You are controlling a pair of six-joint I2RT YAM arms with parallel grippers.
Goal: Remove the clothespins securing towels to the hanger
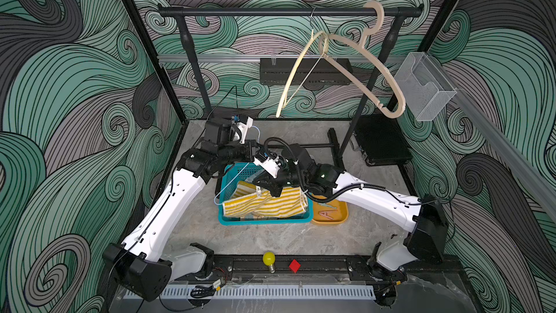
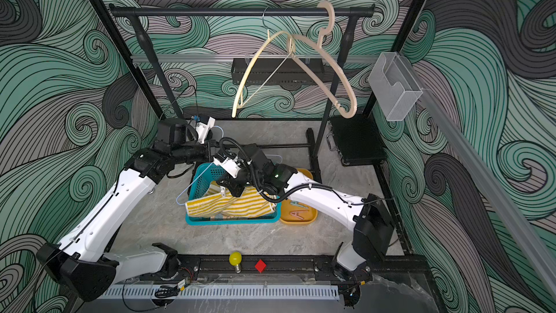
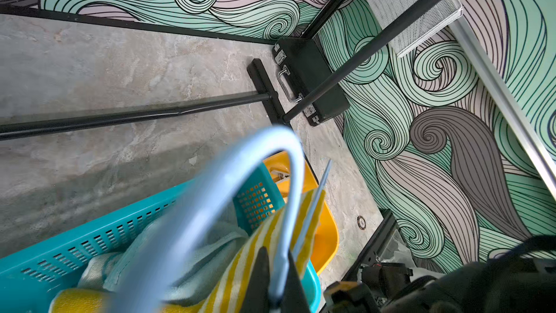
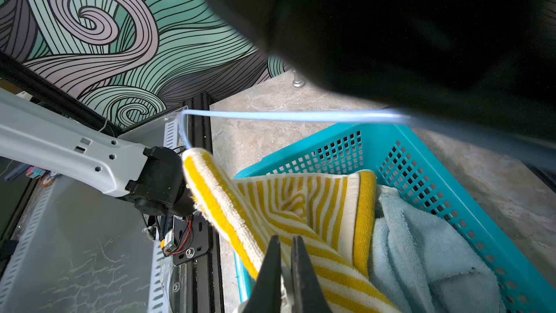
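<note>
A light blue hanger rises from my left gripper, which is shut on it. Yellow-striped towel cloth hangs in the teal basket below, one fold reaching up around the hanger's lower bar at the left. My right gripper is shut on that striped towel, under the hanger. A pale blue towel lies in the basket. No clothespin can be made out on the towel.
An orange bin with clothespins sits right of the teal basket. Empty hangers hang from the rail above. A black case lies at the back right.
</note>
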